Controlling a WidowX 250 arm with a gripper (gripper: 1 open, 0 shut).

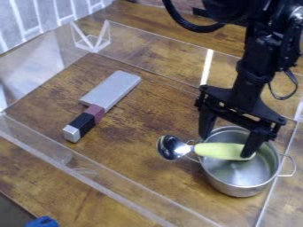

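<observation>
My black gripper (229,133) hangs open over a steel pot (243,179) at the right, its fingertips down at the pot's rim and inside it. A spoon (174,148) with a pale green handle (222,152) lies across the pot, its steel head outside on the left and its handle inside, between or just under my fingers. Whether the fingers touch the handle I cannot tell.
A cleaver-like knife (109,96) with a dark handle lies on the wooden table at the left. Clear low walls border the work area. A blue object (42,221) sits at the lower left corner. The middle of the table is clear.
</observation>
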